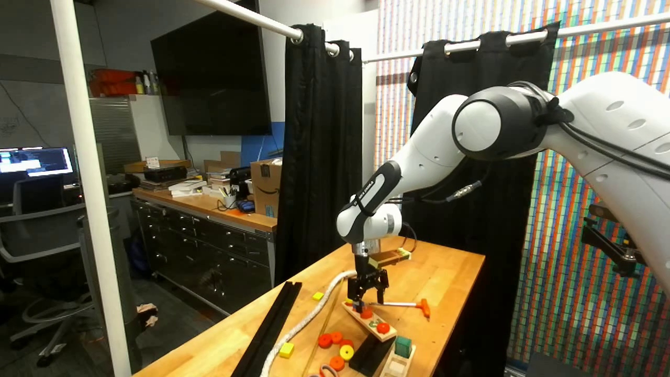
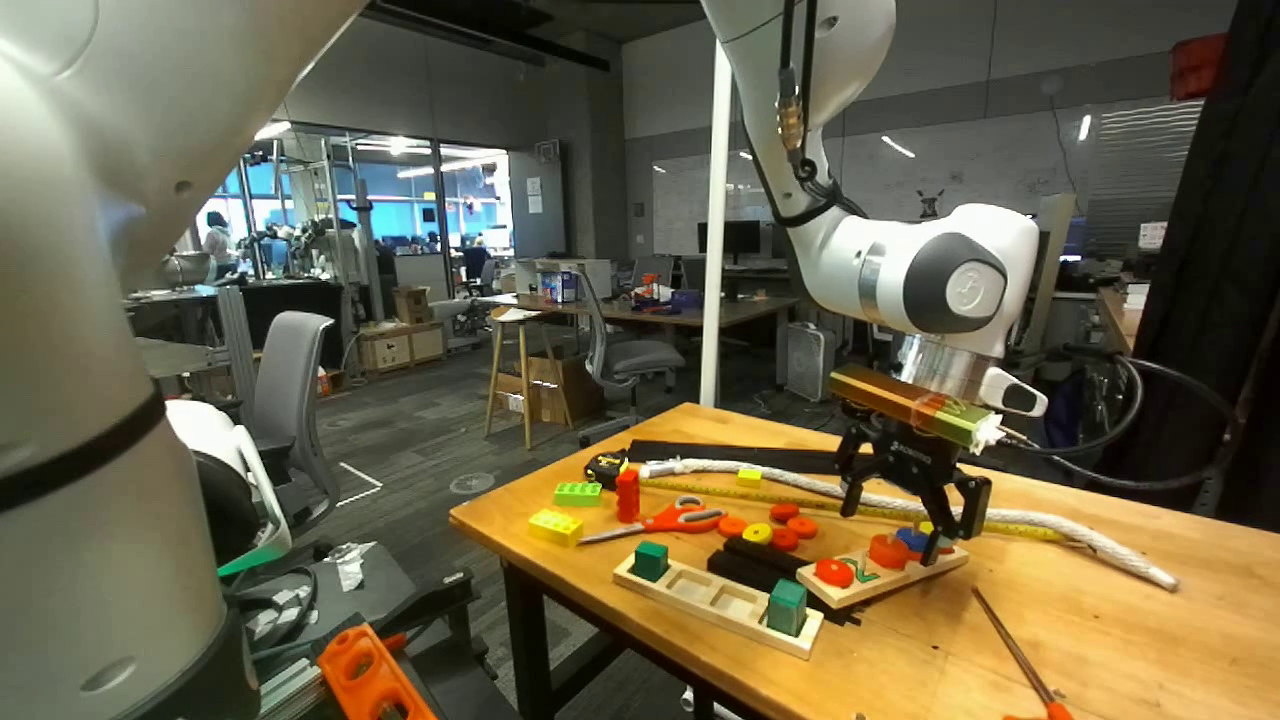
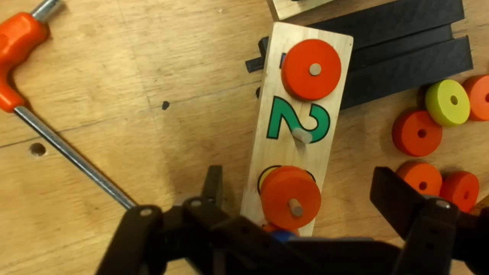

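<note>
My gripper (image 1: 369, 303) points down, open, its black fingers straddling a wooden peg board (image 3: 279, 151). Nothing is gripped. In the wrist view, a stack of orange-red discs (image 3: 287, 192) sits on a peg between the spread fingers. Farther up the board, a red disc (image 3: 316, 64) rests on its peg, and the peg by the green 2 (image 3: 280, 117) stands bare. A blue disc (image 2: 909, 536) shows behind the orange-red ones in the second exterior view; the gripper partly hides that end of the board.
Loose red discs (image 3: 418, 133) and a yellow disc (image 3: 447, 103) lie beside the board. Close by are black strips (image 3: 403, 50) and an orange-handled tool (image 3: 75, 158). A wooden tray (image 2: 720, 600) with green blocks stands near the edge. Scissors (image 2: 684, 516) and a white rope (image 2: 1032, 518) lie on the table.
</note>
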